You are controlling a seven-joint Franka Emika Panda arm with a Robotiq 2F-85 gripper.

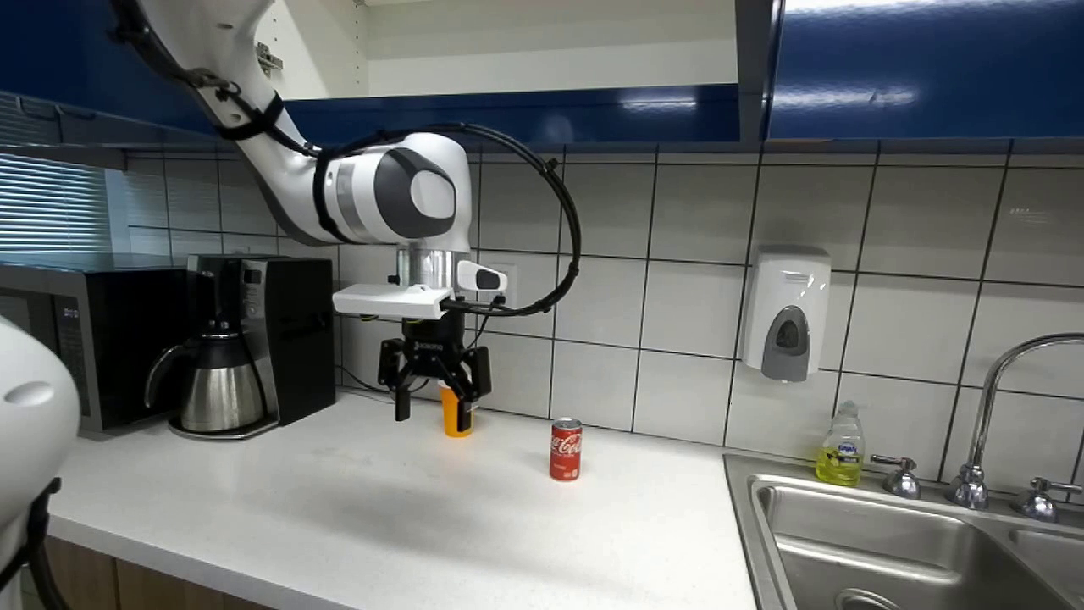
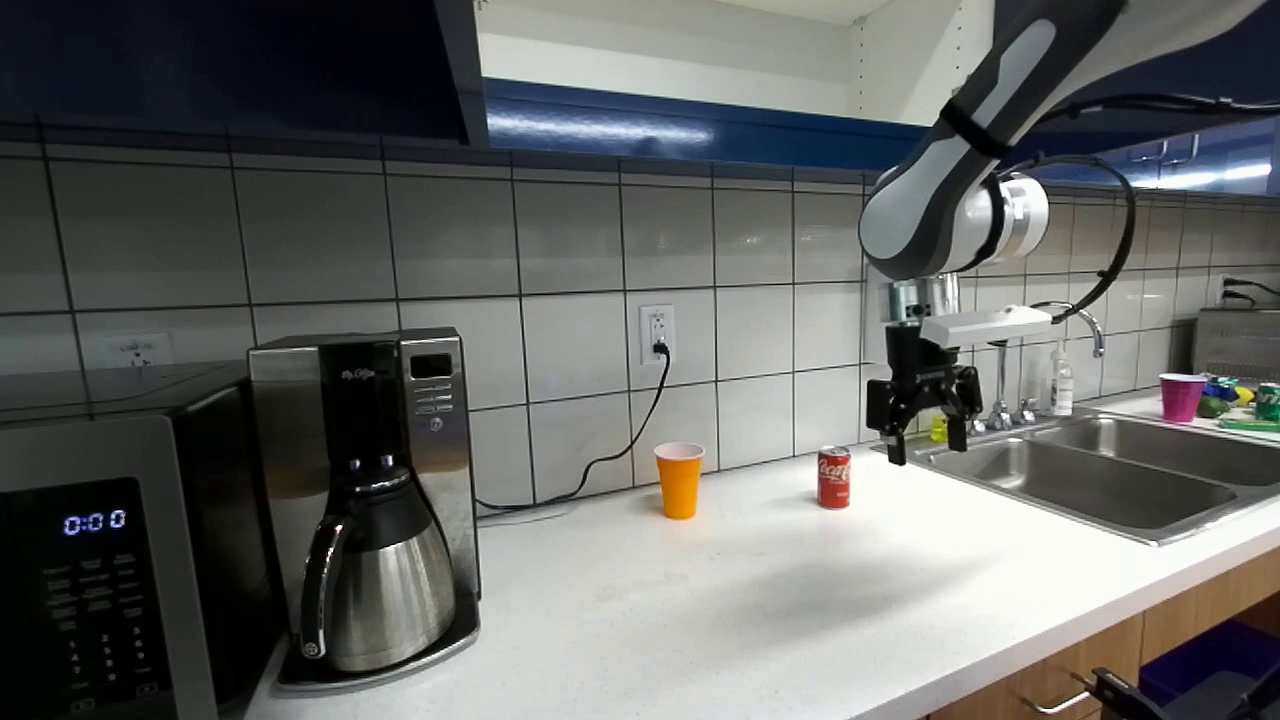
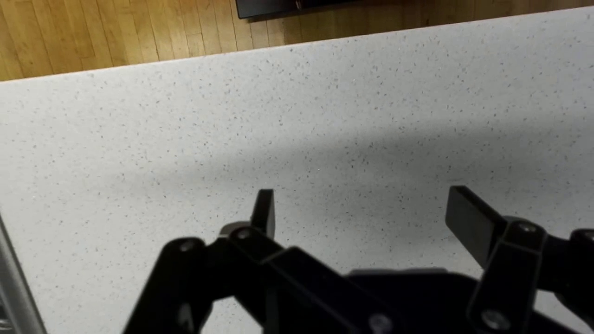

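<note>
My gripper (image 1: 433, 415) hangs above the white counter (image 3: 312, 128), its fingers spread wide apart with bare countertop between them in the wrist view. A red Coca-Cola can (image 2: 834, 478) stands upright on the counter near the tiled wall. Left of the can is an upright orange cup (image 2: 680, 482) with a white inside. In exterior view 1 the gripper partly covers the cup (image 1: 451, 412). Neither can nor cup appears in the wrist view.
At the left stand a coffee maker (image 2: 360, 504) with a steel carafe and a microwave (image 2: 108, 540). A steel sink (image 1: 894, 529) lies to the right, with yellow dish soap (image 1: 841, 447) behind it. The counter's middle is clear.
</note>
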